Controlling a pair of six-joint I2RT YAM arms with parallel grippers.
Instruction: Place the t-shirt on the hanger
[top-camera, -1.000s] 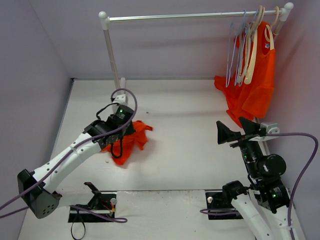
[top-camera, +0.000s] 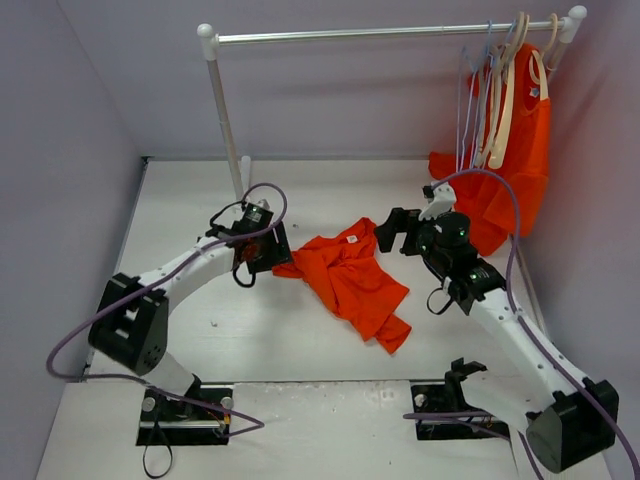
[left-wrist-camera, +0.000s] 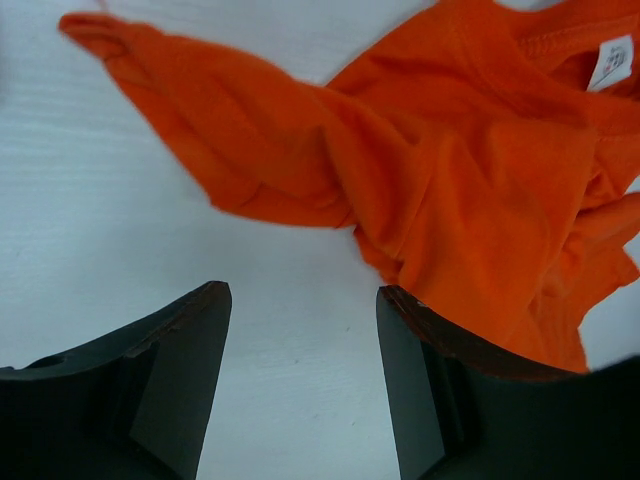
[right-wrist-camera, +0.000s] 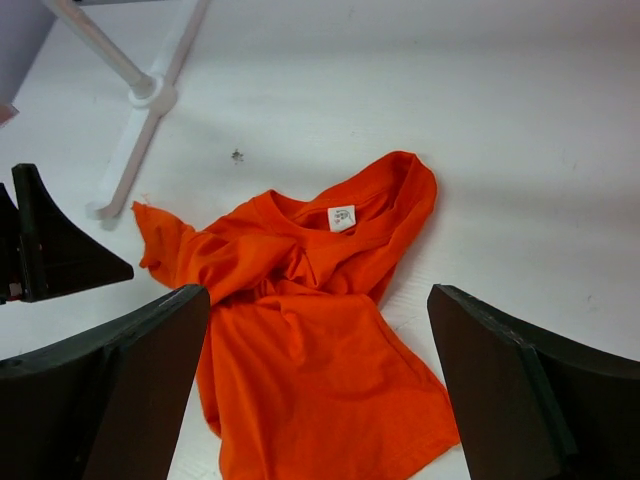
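Note:
An orange t-shirt (top-camera: 350, 280) (left-wrist-camera: 460, 190) (right-wrist-camera: 310, 380) lies crumpled on the white table, a white label at its collar. My left gripper (top-camera: 270, 245) is open over its left end, with nothing between the fingers in the left wrist view. My right gripper (top-camera: 398, 226) hangs open just right of and above the shirt, also empty. Plastic and wire hangers (top-camera: 500, 120) hang at the right of the rail, beside other orange shirts (top-camera: 530, 150).
The metal rail (top-camera: 350, 34) spans the back on white posts, the left post's foot (right-wrist-camera: 125, 170) standing behind the shirt's left end. Grey walls bound both sides. The table (top-camera: 180, 200) is otherwise bare at the back and around the shirt.
The shirt has moved from the left toward the centre and spread out. My left gripper has shifted right, and my right gripper has moved up and left toward the shirt.

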